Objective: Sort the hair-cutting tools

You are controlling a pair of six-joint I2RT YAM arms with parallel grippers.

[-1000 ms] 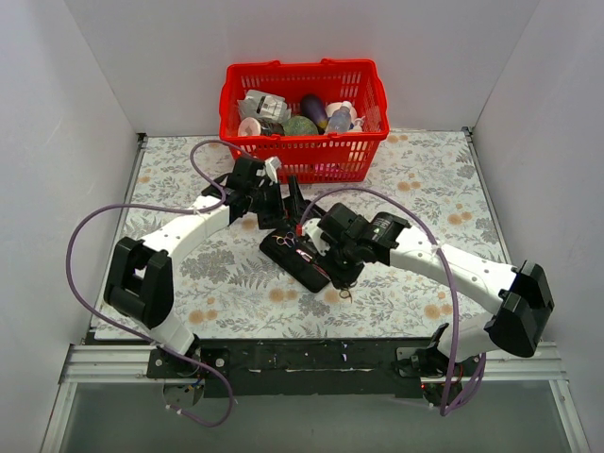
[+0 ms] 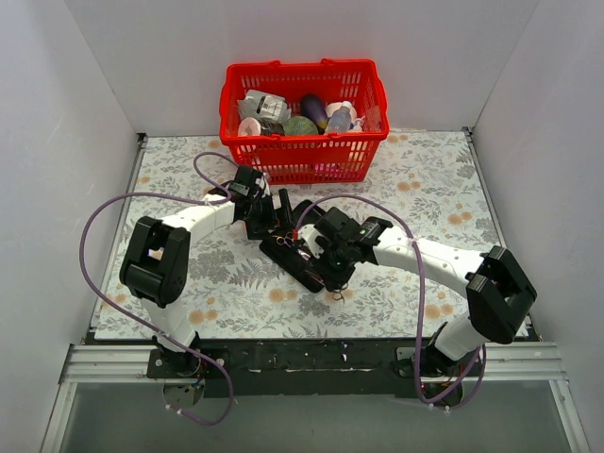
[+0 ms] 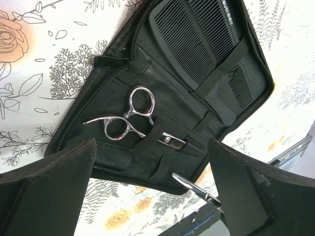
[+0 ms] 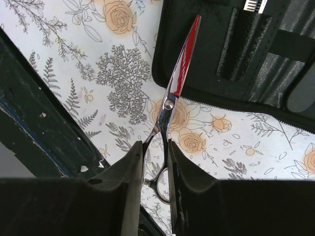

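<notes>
A black zip case lies open on the floral mat. In the left wrist view it holds two combs, a pair of scissors and a small metal piece under straps. My left gripper is open above the case with nothing between its fingers. My right gripper is at the case's edge, its fingertips around the handle shanks of long steel scissors, whose blades extend over the case. Whether it grips them firmly is unclear.
A red basket full of assorted items stands at the back. The mat is free at the back right and the left. Purple cables arch over both arms.
My left gripper has drawn back leftward from a second ago. My right arm has shifted down and slightly left and toward the back, with the scissors' handle still beneath it.
</notes>
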